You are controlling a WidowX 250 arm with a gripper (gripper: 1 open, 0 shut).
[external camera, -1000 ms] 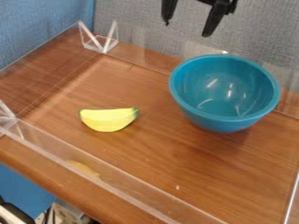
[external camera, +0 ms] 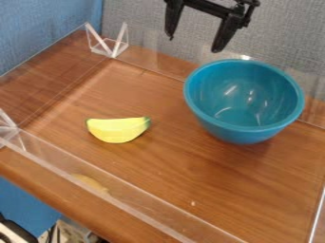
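A yellow toy banana with a green stem lies on the wooden tray floor, left of centre. A teal bowl stands at the right; nothing shows inside it. My black gripper hangs at the top of the view, above and behind the bowl's left side, its two fingers spread wide with nothing visible between them.
The wooden floor is clear in front and at the back left. Clear plastic walls edge the tray, with white corner brackets at the back left and the left side. Grey and blue padded walls stand behind.
Over the last second my gripper came down a little from the top edge and to the left. The banana and bowl have not moved.
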